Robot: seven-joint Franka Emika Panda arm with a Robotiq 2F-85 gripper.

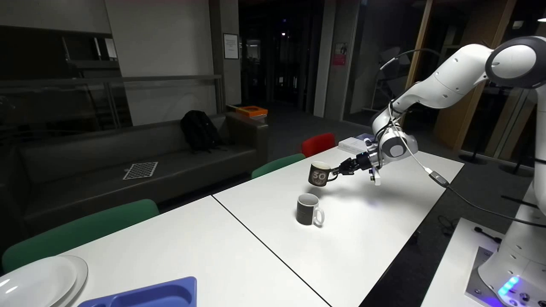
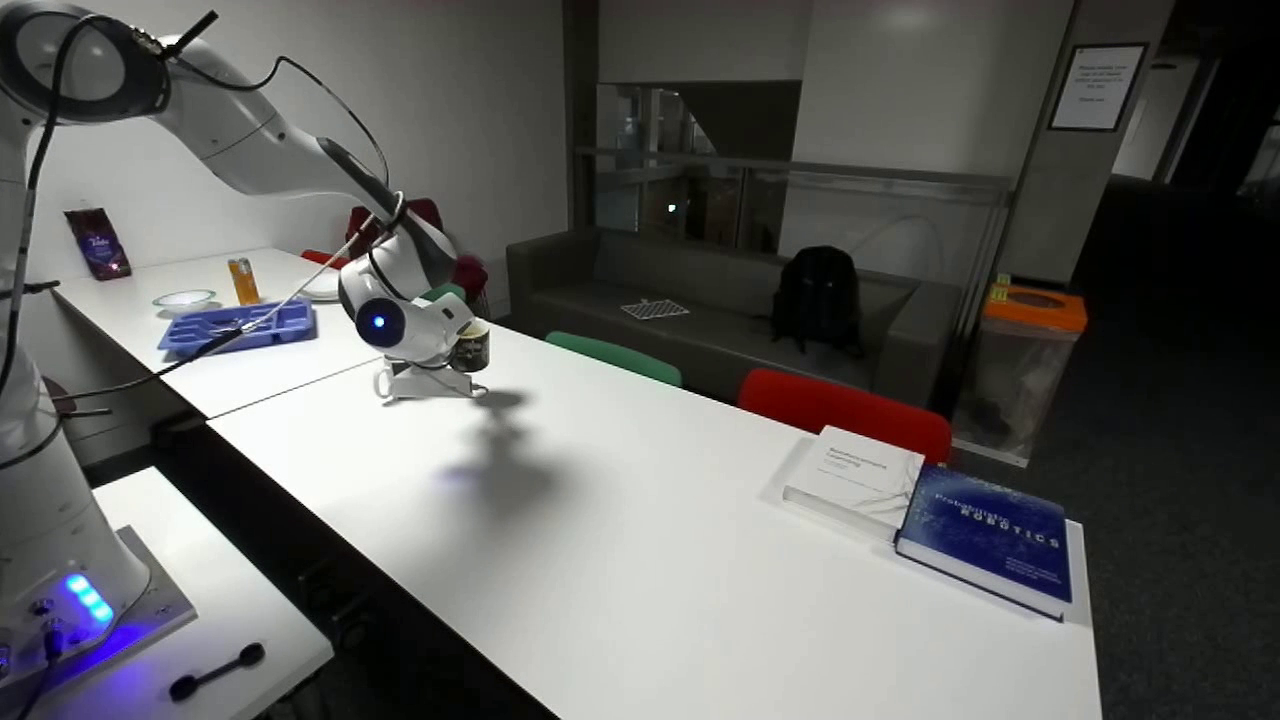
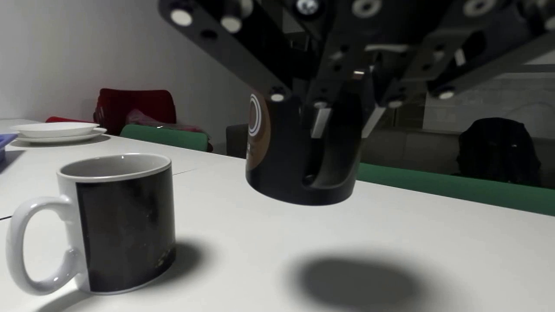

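Note:
A black mug with a "30" print (image 1: 318, 176) hangs above the table, its shadow on the white top below it. My gripper is shut on this mug's handle, with the fingers (image 3: 321, 124) at the mug's near side in the wrist view. Standing upright on the table is a second mug, white with a dark panel (image 3: 125, 234); its handle points left in the wrist view. The two mugs are apart. In exterior view 2 the arm hides most of the white mug, while part of the black mug (image 2: 471, 350) shows behind the wrist.
White plates (image 1: 69, 279) and a blue tray (image 1: 169, 292) occupy the table's far-left section. Two books, one white (image 2: 854, 474) and one blue (image 2: 986, 528), lie at the opposite end. Chairs line the far side. Much of the tabletop between is bare.

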